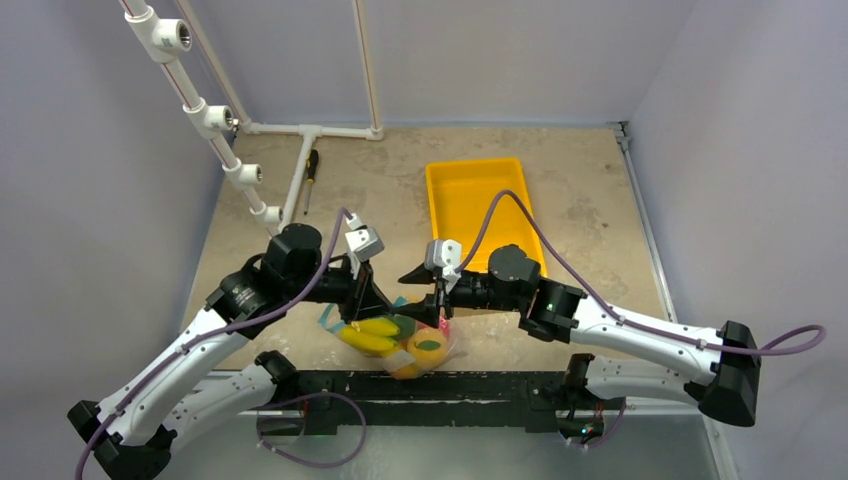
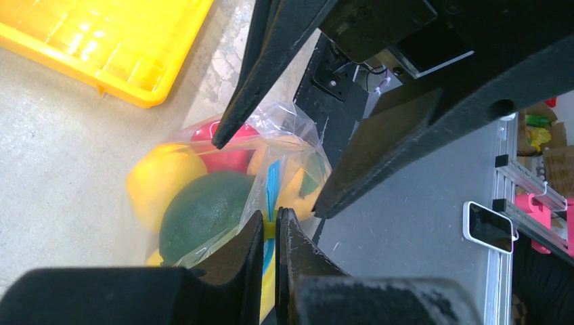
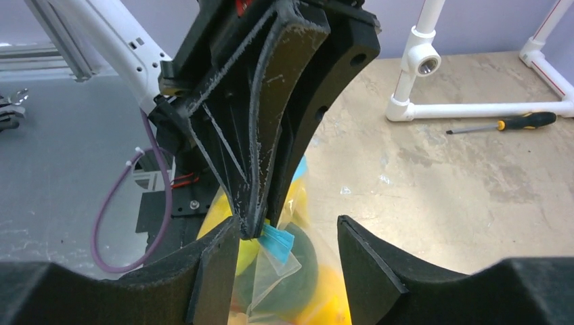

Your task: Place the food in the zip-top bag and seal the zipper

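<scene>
A clear bag point(image 1: 390, 350) at the table's front holds yellow fruit, a green round item, a red one and an orange-yellow one point(image 1: 428, 346). My left gripper is shut on the bag's zipper top, whose blue and yellow slider end point(image 2: 273, 183) shows at its tips. My right gripper stands open just beside that zipper top, its fingers either side of the blue end in its own view, nothing held between them. In the top view the two grippers face each other above the bag.
An empty yellow tray point(image 1: 475, 185) lies behind the right arm. A screwdriver point(image 1: 311, 170) and white pipe frame point(image 1: 340, 131) are at the back left. The table's dark front edge point(image 1: 460, 385) runs just below the bag.
</scene>
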